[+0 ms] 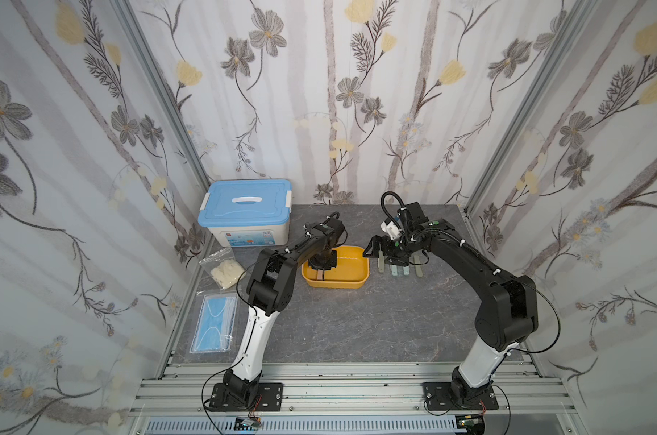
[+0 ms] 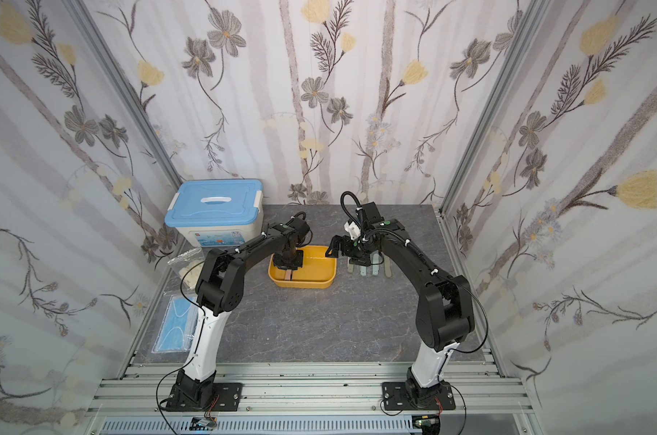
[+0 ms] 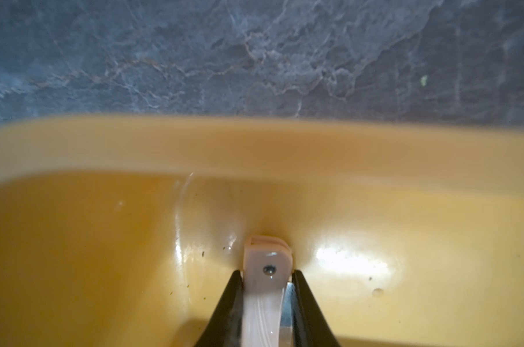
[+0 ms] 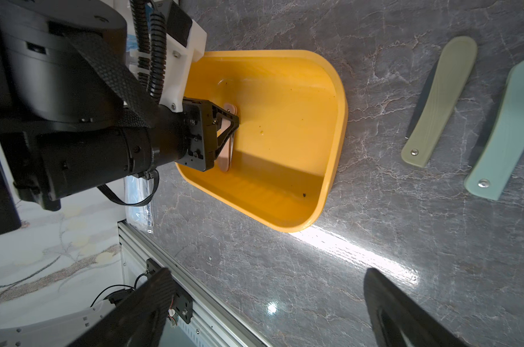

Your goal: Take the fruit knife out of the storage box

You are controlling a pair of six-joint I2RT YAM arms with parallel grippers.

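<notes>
Inside the yellow storage box [image 4: 279, 127], the pink-handled fruit knife [image 3: 264, 312] lies along the left end. My left gripper is shut on its handle, one finger on each side; the handle's end with its rivet sticks out past them, close to the box wall. A strip of blade shows beside the handle. Seen from the right wrist, the knife [image 4: 225, 160] is partly covered by the left gripper and still within the walls. My right gripper is open and empty, above the table to the right of the box.
Green folding knives, an olive one [image 4: 441, 104] and a mint one [image 4: 504, 133] among them, lie right of the box under my right arm. A lidded blue-and-white bin [image 1: 245, 210] stands back left. Table front is clear except for the pack of blue masks at the left.
</notes>
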